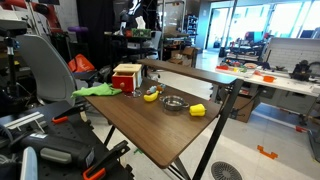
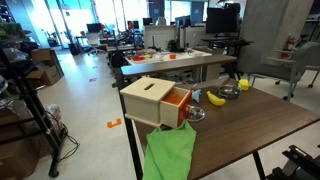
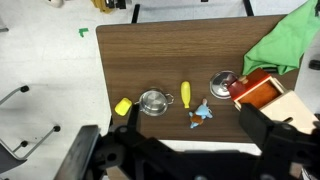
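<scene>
In the wrist view my gripper hangs high above the wooden table (image 3: 140, 60), its two dark fingers wide apart and nothing between them. Below lie a silver pot (image 3: 154, 102), a yellow banana (image 3: 186, 93) and a small blue-and-orange toy (image 3: 200, 115). Left of the pot is a yellow block (image 3: 123, 106). A round metal lid (image 3: 222, 84) lies beside a cream box (image 3: 285, 115), whose reddish drawer (image 3: 258, 90) is pulled out. Across a table corner spreads a green cloth (image 3: 283, 45). Neither exterior view shows the gripper.
Bare tabletop (image 2: 240, 125) fills much of the table's near side in exterior view 2. Behind it runs a long bench (image 2: 180, 62). A grey chair (image 2: 285, 65) stands past the table's far end.
</scene>
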